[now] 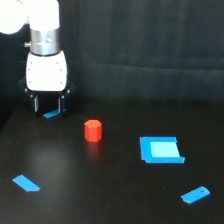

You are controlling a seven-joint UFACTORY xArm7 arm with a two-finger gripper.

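At the upper left my gripper points downward, its two fingers well apart and nothing visible between them. A red block rests on the dark table, to the right of the gripper and nearer the camera; the two are clear of each other. Right of centre lies a pale square edged with blue tape, with nothing on it.
Strips of blue tape mark the table: one at the front left, one at the front right, and one near the gripper. A dark curtain hangs behind. Between block and square the surface is bare.
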